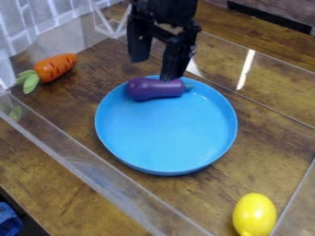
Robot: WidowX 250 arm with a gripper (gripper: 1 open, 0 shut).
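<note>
My dark gripper [159,48] hangs at the top centre of the camera view, open, above a purple eggplant [153,88]. The eggplant lies toward the back of a blue plate [165,135] in the middle of the table. Nothing shows between the fingers.
An orange carrot [54,66] with green leaves lies at the upper left. A yellow lemon-like object [255,213] sits at the lower right. A blue item [6,220] is at the lower left corner. Bare wooden table surrounds the plate.
</note>
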